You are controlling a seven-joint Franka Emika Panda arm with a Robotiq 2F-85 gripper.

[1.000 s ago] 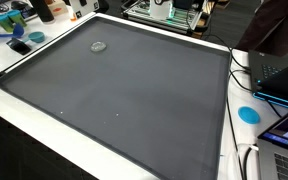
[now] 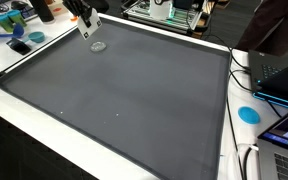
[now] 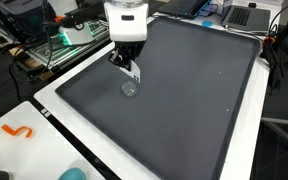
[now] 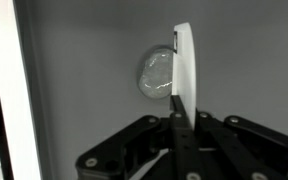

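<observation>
A slim white object, perhaps a card or small box (image 4: 185,65), juts out from my gripper, which is shut on it in the wrist view. Its full shape is hard to make out. In exterior view 1 the same white piece (image 2: 88,27) hangs over the far left part of the dark grey board (image 2: 134,88). Close by on the board lies a clear round disc (image 2: 98,46). From the other side, the disc (image 3: 130,88) appears just below the white piece (image 3: 134,72) and my black gripper (image 3: 124,57).
Most of the board is bare. A blue round lid (image 2: 249,115) and laptops (image 2: 279,150) are on the right side in exterior view 1. Bowls and small items (image 2: 19,46) crowd the far left. An orange piece (image 3: 17,130) lies on the white table.
The gripper has come into fuller view with the white piece, moving right and toward the camera, over the board near the disc. The disc has stayed in place.
</observation>
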